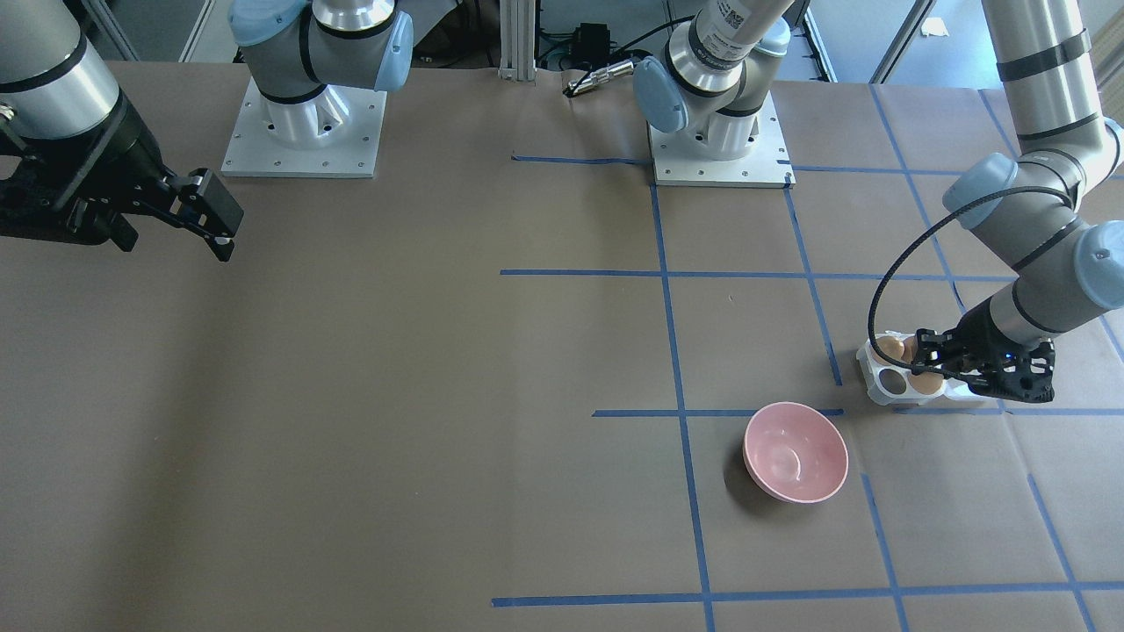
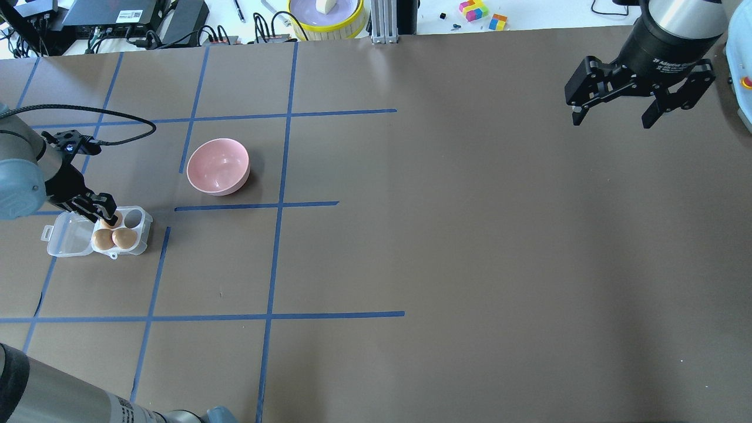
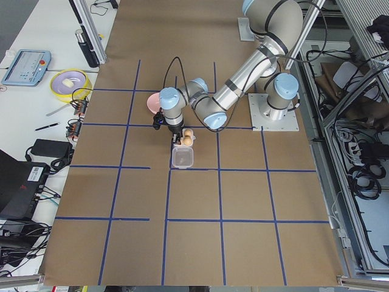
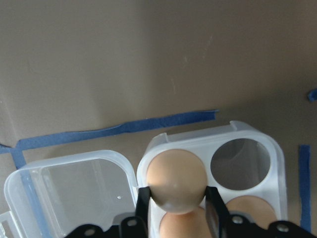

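Observation:
An open plastic egg carton with brown eggs sits on the taped table, its clear lid folded out flat. One slot is empty. My gripper is down at the carton with its fingertips against both sides of an egg, apparently shut on it. Other eggs lie in the slots beside and below it. In the front view the gripper hides part of the carton. A pink bowl stands empty a short way from the carton.
Another black gripper hangs over the table's far side, with further arm bases along the edge. The middle of the table is clear. A cable loops over my wrist.

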